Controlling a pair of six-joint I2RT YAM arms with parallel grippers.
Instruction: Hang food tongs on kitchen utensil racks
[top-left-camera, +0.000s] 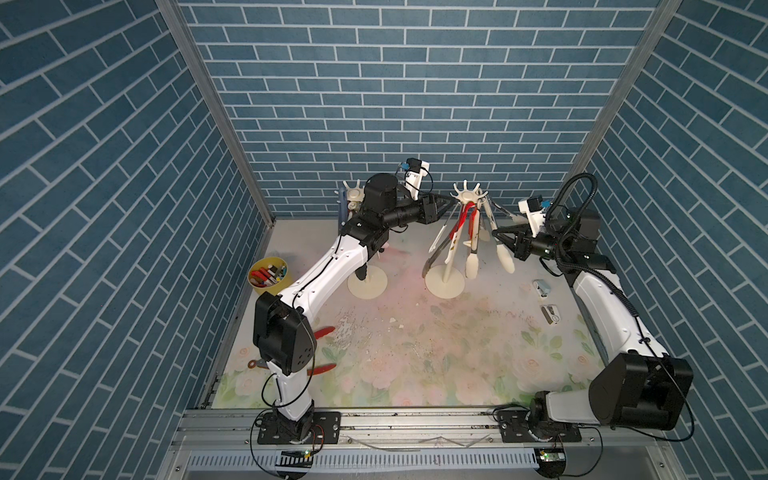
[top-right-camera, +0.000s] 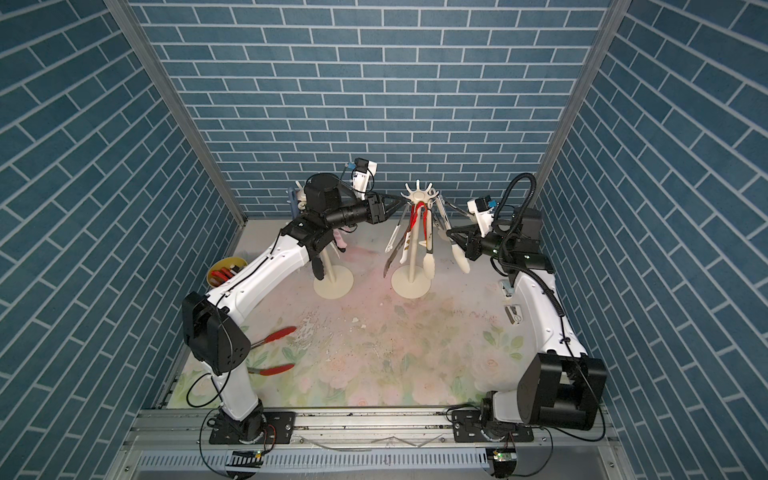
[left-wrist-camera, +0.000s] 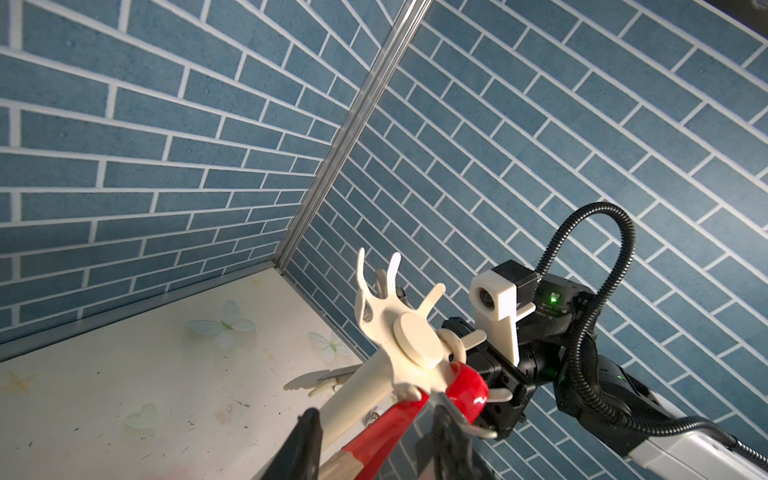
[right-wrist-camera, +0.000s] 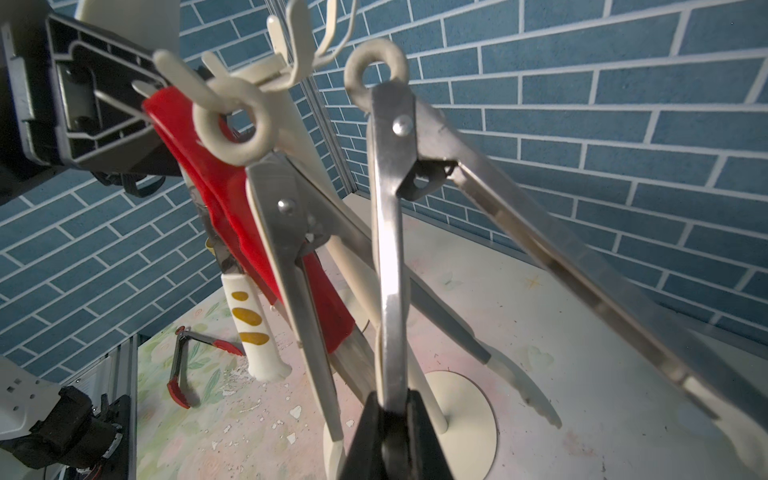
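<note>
The cream utensil rack (top-left-camera: 467, 196) with its crown of hooks stands upright right of centre. My right gripper is shut on one metal arm of the food tongs (right-wrist-camera: 389, 240), which hang spread with cream ends. Their ring (right-wrist-camera: 376, 68) is up at hook height, close beside the prongs (right-wrist-camera: 324, 36); whether it is around a hook I cannot tell. At the rack's left side, my left gripper is open near the crown (left-wrist-camera: 416, 340), its fingers (left-wrist-camera: 304, 440) apart and blurred, with the rack post and a red utensil visible beyond them.
Other tongs (right-wrist-camera: 284, 216) and a red-handled utensil (right-wrist-camera: 216, 176) hang on the same rack. A second rack (top-left-camera: 367, 282) stands left, partly hidden by my left arm. Red-handled tongs (top-right-camera: 272, 369) and a yellow bin (top-left-camera: 276, 268) are at left. The front middle table is clear.
</note>
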